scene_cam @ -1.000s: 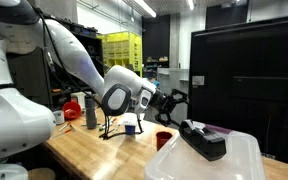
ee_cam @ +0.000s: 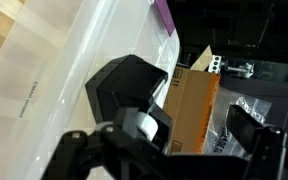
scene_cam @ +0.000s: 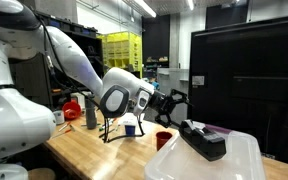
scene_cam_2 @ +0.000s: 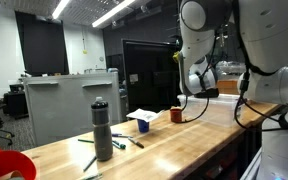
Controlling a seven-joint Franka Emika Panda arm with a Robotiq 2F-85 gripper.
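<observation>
My gripper [scene_cam: 174,103] is open and hangs above the left side of a pale plastic bin [scene_cam: 246,150]. A black blocky object [scene_cam: 203,141] lies tilted at the bin, to the right of and lower than the gripper. In the wrist view, the black object [ee_cam: 129,92] shows beyond the dark fingers [ee_cam: 92,152], with a white part near its lower end. Nothing is visibly held. Part of the object is hidden behind the gripper there.
A red mug [scene_cam: 164,139] stands on the wooden table beside the bin. Farther along are a blue cup [scene_cam_2: 142,126], a dark bottle [scene_cam_2: 102,132], a red bowl [scene_cam_2: 11,163] and scattered tools. Bare tabletop [scene_cam_2: 174,145] shows in front of the mug.
</observation>
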